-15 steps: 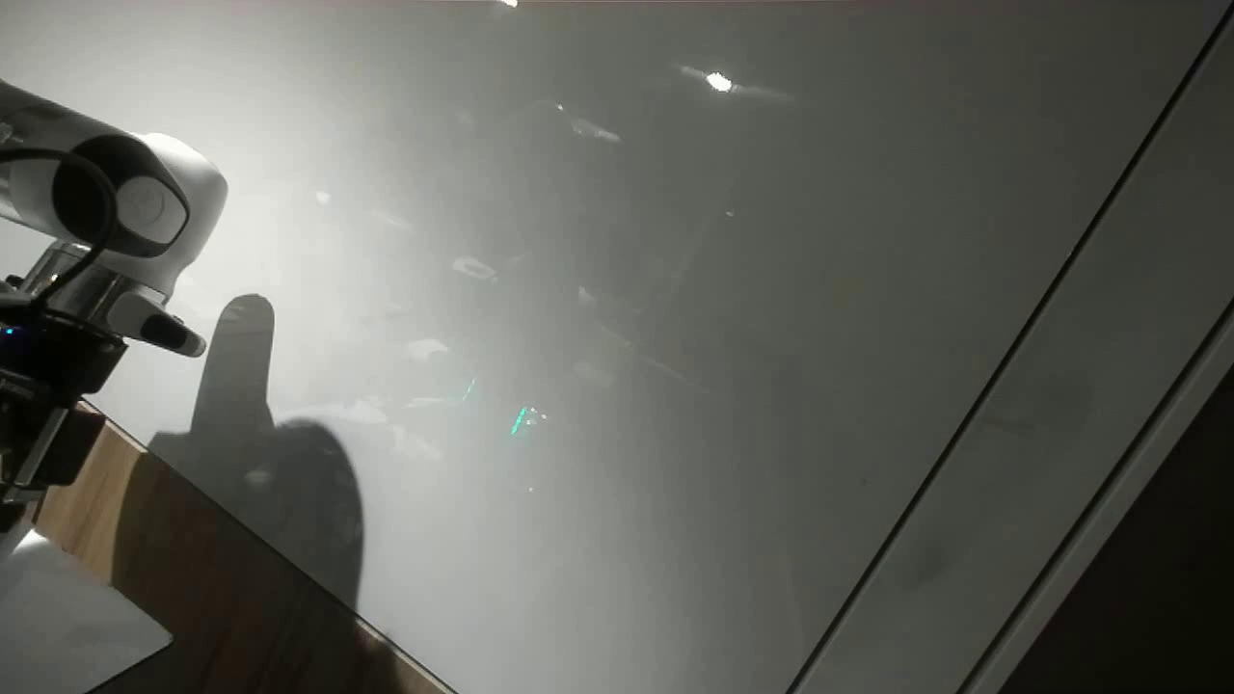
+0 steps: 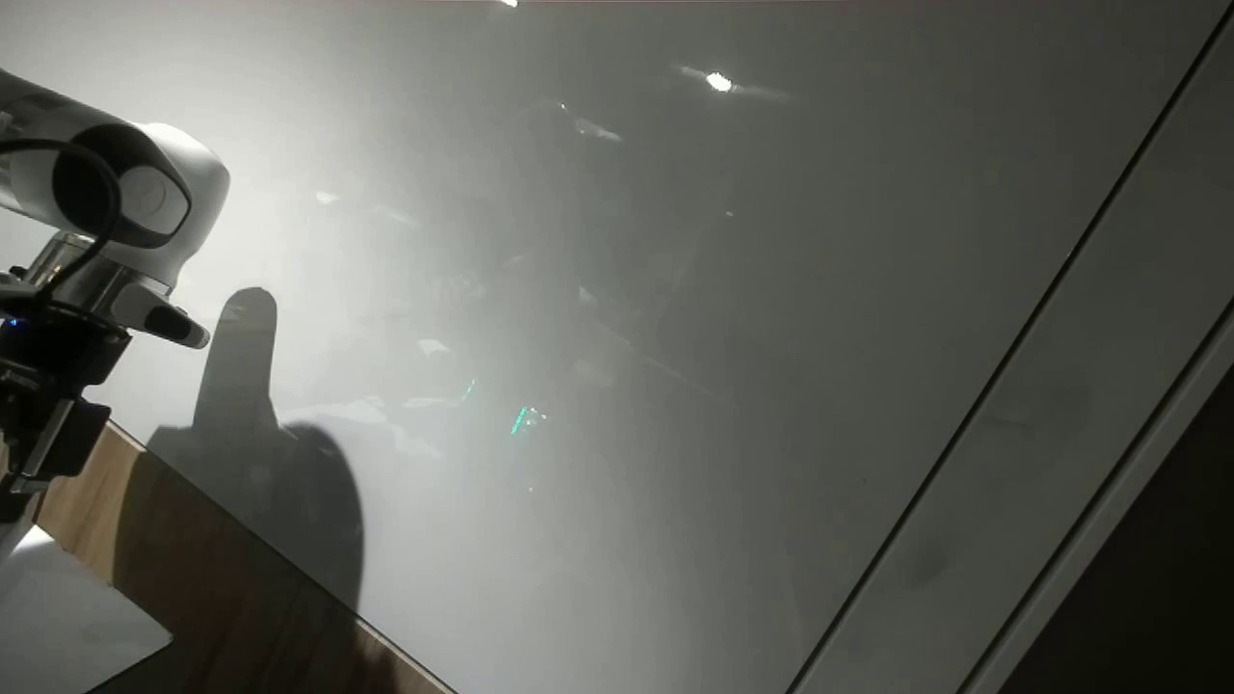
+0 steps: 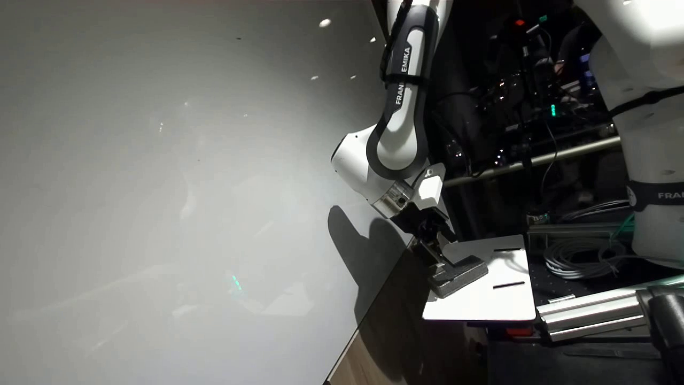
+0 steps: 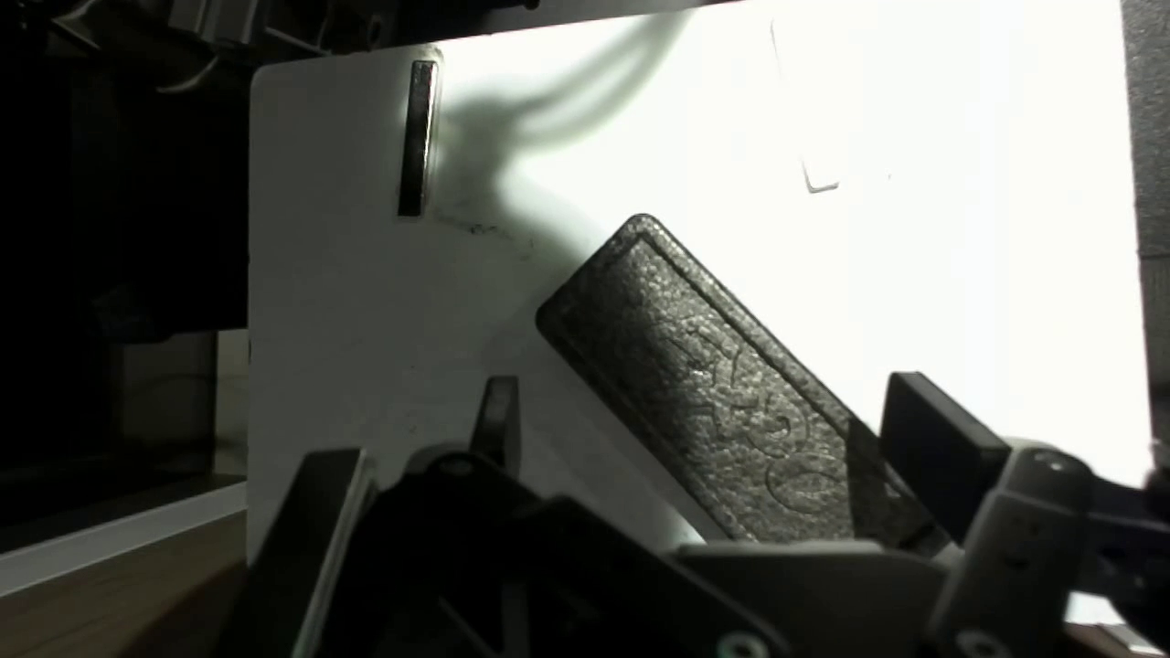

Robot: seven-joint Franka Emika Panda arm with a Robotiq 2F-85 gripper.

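A dark grey, rectangular eraser-like block (image 4: 702, 384) with raised lettering lies diagonally on a white plate (image 4: 340, 285) in the wrist view. My gripper is open above it, its fingers far apart. The left finger (image 4: 500, 422) stands over bare plate, while the right finger (image 4: 943, 444) overlaps the block's lower end in view; whether they touch cannot be told. Exterior view 2 shows the same block (image 3: 463, 276) at the plate's edge, just below the gripper. Only the gripper's side shows at the left edge of exterior view 1, where the block is out of sight.
A large, glossy whiteboard-like surface (image 2: 648, 463) stretches clear beside the arm. Between it and the plate runs a wood-toned strip (image 2: 220, 567). A dark bar (image 4: 417, 137) is set in the plate. Another white arm (image 3: 660, 147) and coiled cables (image 3: 580, 256) stand beyond the plate.
In exterior view 1 the arm and gripper have shifted slightly upward and a touch to the right. The plate and board have stayed where they were.
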